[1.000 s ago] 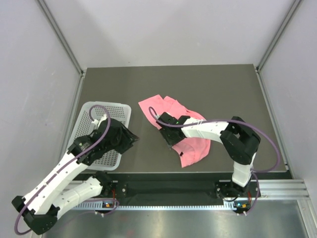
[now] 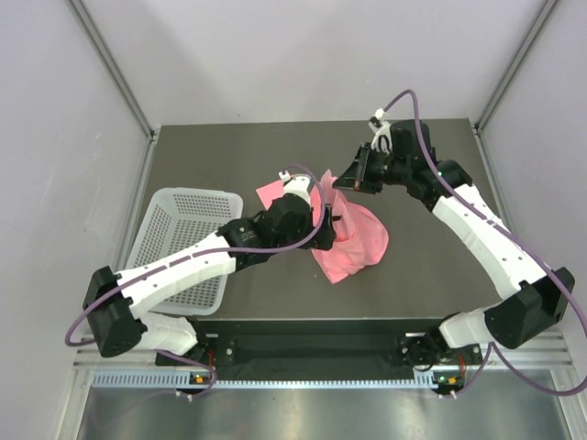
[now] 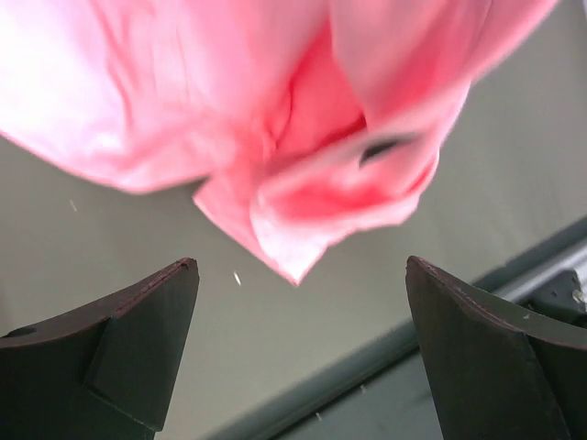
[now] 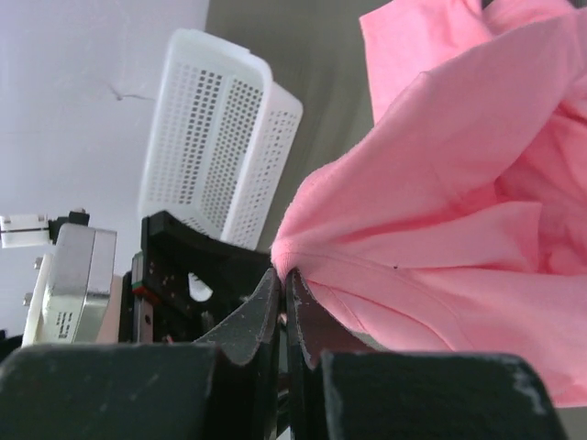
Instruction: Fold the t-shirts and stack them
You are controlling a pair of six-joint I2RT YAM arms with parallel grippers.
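Note:
A crumpled pink t-shirt [image 2: 353, 240] lies in the middle of the table, part of it drawn upward. In the right wrist view my right gripper is shut on an edge of the pink cloth [image 4: 431, 211], which hangs from its tips in a raised fold. My left gripper stands open above the shirt's near part, and the pink fabric [image 3: 330, 183] lies beyond its fingers, with nothing gripped. From the top, the left gripper [image 2: 328, 227] covers part of the shirt, and the right gripper [image 2: 347, 181] is up and to the right of it.
A white perforated basket [image 2: 240, 203] stands on the left of the table, partly under my left arm; it looks empty. Bare grey table [image 2: 440, 266] stretches to the right and along the back.
My left gripper has moved right from the basket to over the shirt. The right gripper has moved up and right, lifting the cloth with it; the shirt's near end has drawn back.

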